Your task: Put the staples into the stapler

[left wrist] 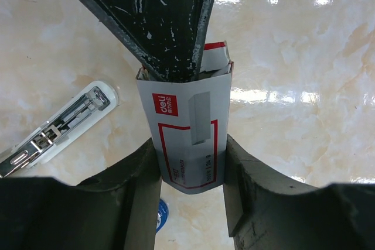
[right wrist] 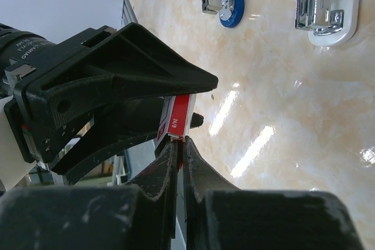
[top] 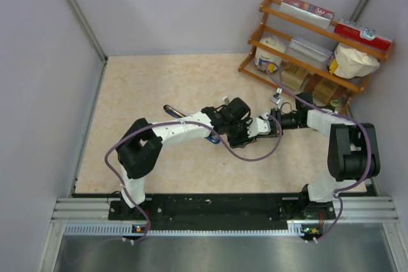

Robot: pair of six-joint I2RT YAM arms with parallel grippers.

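My left gripper is shut on a small white-and-red deli staple box (left wrist: pixel 193 109), its fingers on the two sides. The box's open end faces my right gripper, which is shut; its tips reach into that opening. Nothing shows between them, and the box wall hides the very ends. On the table in the left wrist view lies an open stapler (left wrist: pixel 64 124) with a pale base and a metal magazine. A blue stapler end (right wrist: pixel 232 4) and the pale one (right wrist: pixel 331 4) both appear in the right wrist view.
A wooden shelf (top: pixel 319 68) with boxes and bags stands at the back right. The opened stapler (top: pixel 182 118) lies partly behind the left arm in the top view. The table's left and front areas (top: pixel 185 170) are clear.
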